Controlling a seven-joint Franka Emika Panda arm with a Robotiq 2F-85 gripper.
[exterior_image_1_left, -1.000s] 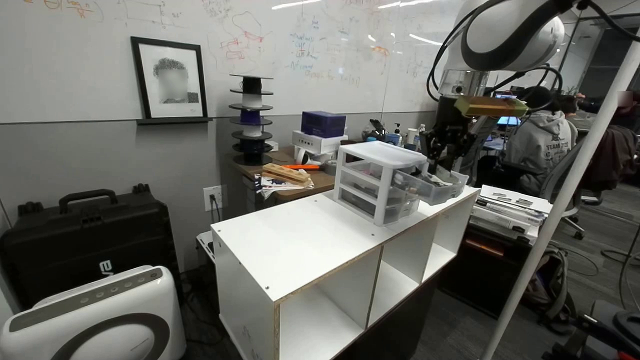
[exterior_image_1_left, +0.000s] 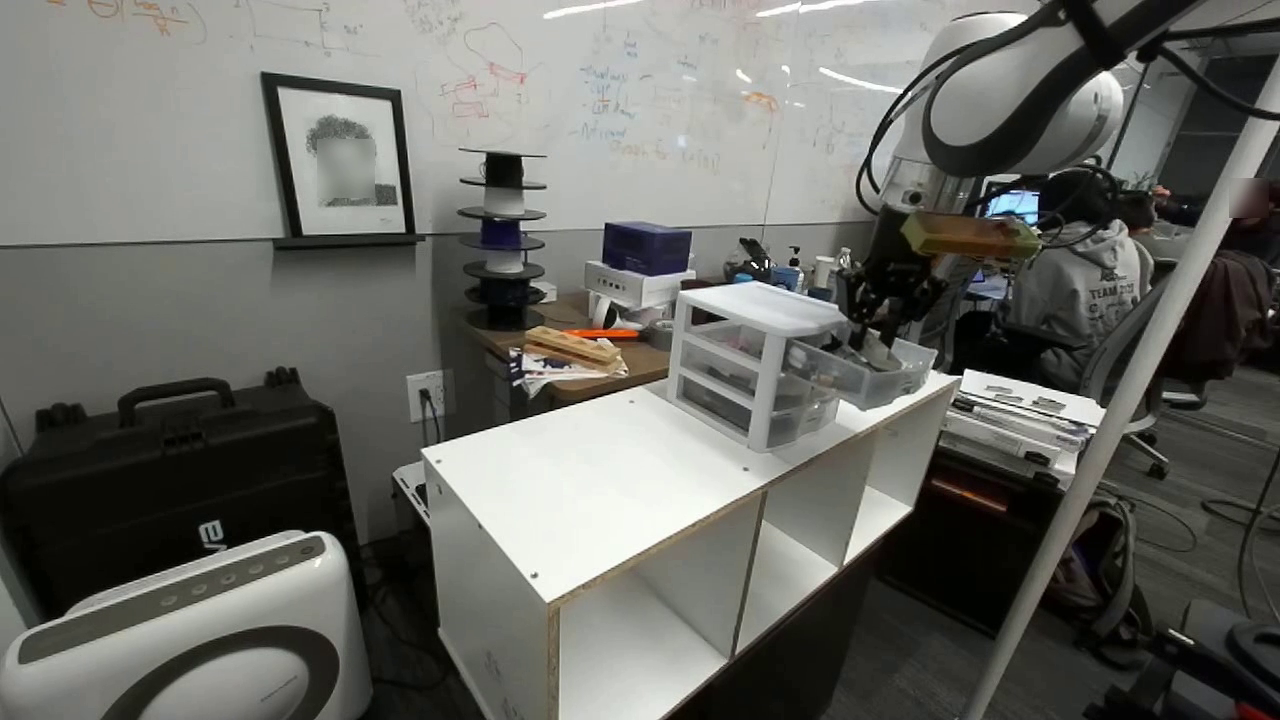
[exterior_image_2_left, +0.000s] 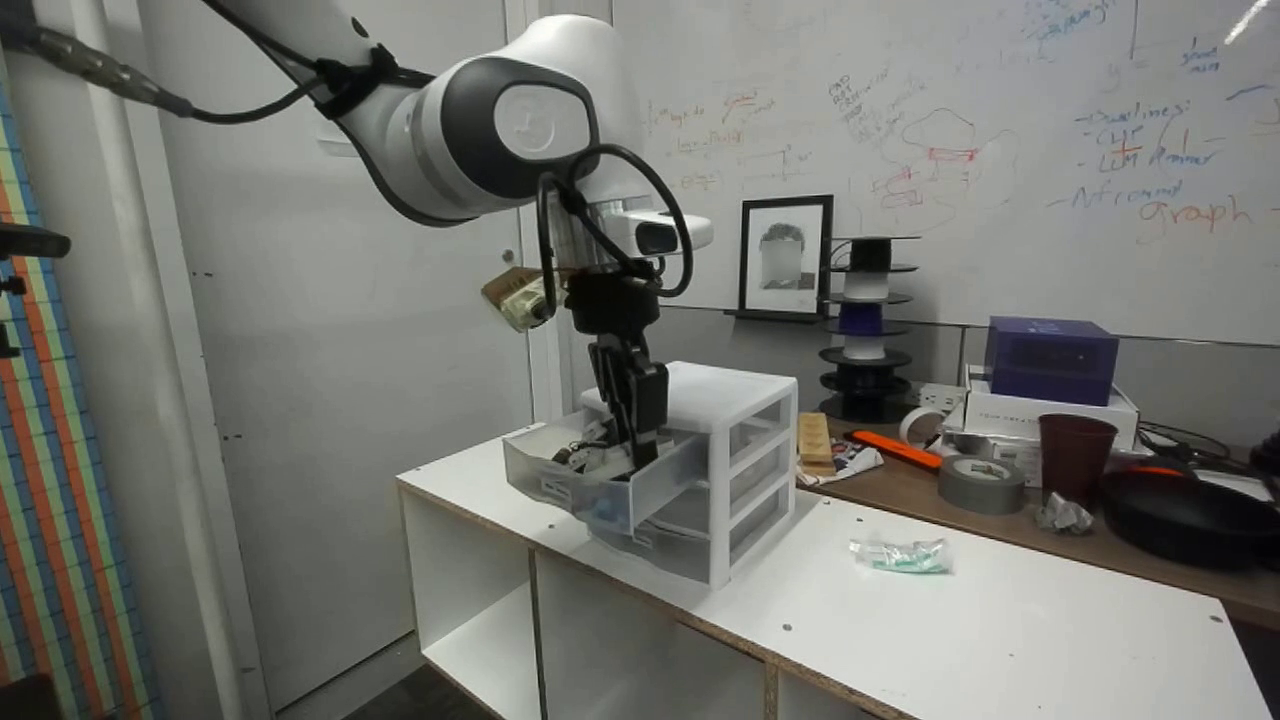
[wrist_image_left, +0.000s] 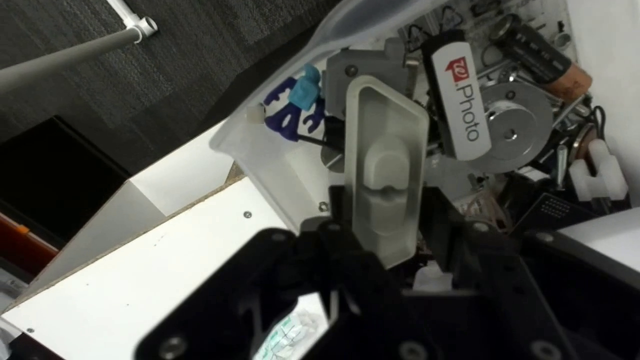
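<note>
In the wrist view, a long, pale grey tray-shaped part (wrist_image_left: 387, 165) with a raised middle lies between the fingers of my gripper. The fingers are shut on its two long sides. The gripper (exterior_image_2_left: 633, 454) points down into the pulled-out clear drawer (exterior_image_2_left: 570, 486) of a small white drawer unit (exterior_image_2_left: 750, 402). Under and around the part lie loose items: a white "Photo" stick (wrist_image_left: 462, 99), a battery (wrist_image_left: 540, 57), a grey metal wheel (wrist_image_left: 510, 129) and purple and teal pieces (wrist_image_left: 304, 95). How far the part is clear of them is hard to tell.
The drawer unit stands on a white shelf (exterior_image_2_left: 1020, 636). A clear plastic packet (exterior_image_2_left: 902, 556) lies on the shelf beside the unit, with bare surface around it. Behind is a brown desk with a tape roll (exterior_image_2_left: 981, 482), a dark cup (exterior_image_2_left: 1071, 454) and a pan (exterior_image_2_left: 1188, 516).
My gripper and wrist have tilted and shifted slightly left in exterior view 1, still low over the open drawer. The drawer unit and shelf have not moved.
</note>
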